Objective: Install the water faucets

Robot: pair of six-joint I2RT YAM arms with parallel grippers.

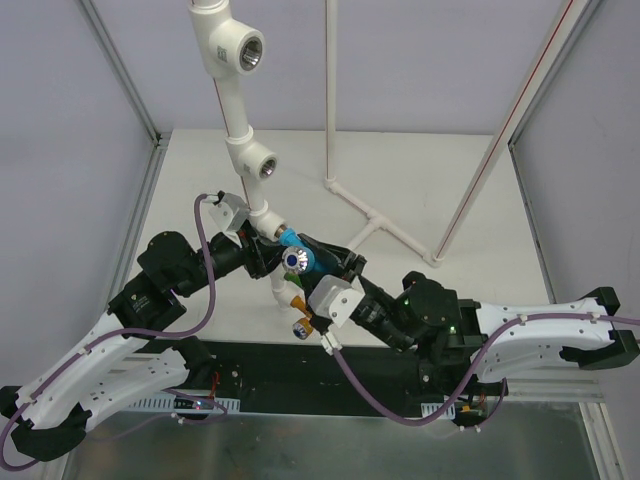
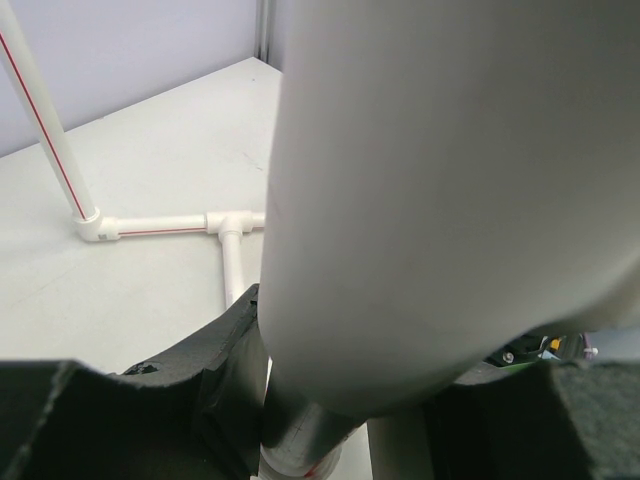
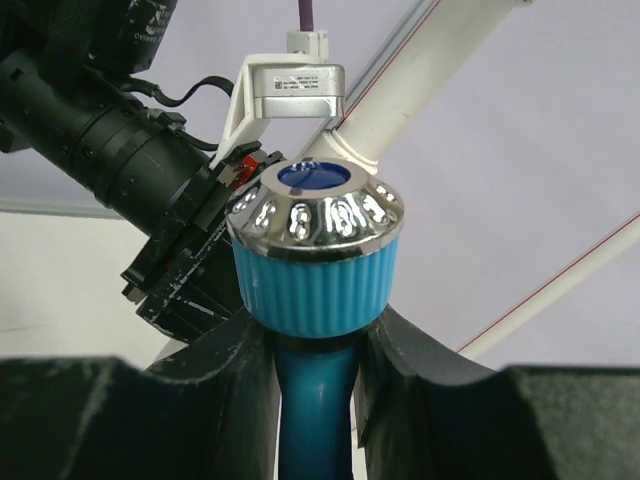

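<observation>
The blue faucet (image 1: 290, 238) sits at a side socket of the white upright pipe (image 1: 232, 105), its chrome-capped end (image 1: 297, 260) facing the top camera. In the right wrist view, the ribbed blue cap with chrome top (image 3: 315, 250) stands above the fingers of my right gripper. Those fingers straddle the blue stem (image 3: 318, 415), with narrow light gaps beside it lower down. My left gripper (image 1: 266, 258) is shut on the white pipe (image 2: 400, 200), which fills much of the left wrist view. How deep the faucet sits in the socket is hidden.
Two empty metal-lined sockets, an upper one (image 1: 251, 53) and a lower one (image 1: 267, 168), open off the upright pipe. Brass-coloured pieces (image 1: 302, 328) show below the right gripper. A thin white pipe frame (image 1: 375, 218) stands to the right on the white board (image 1: 460, 180).
</observation>
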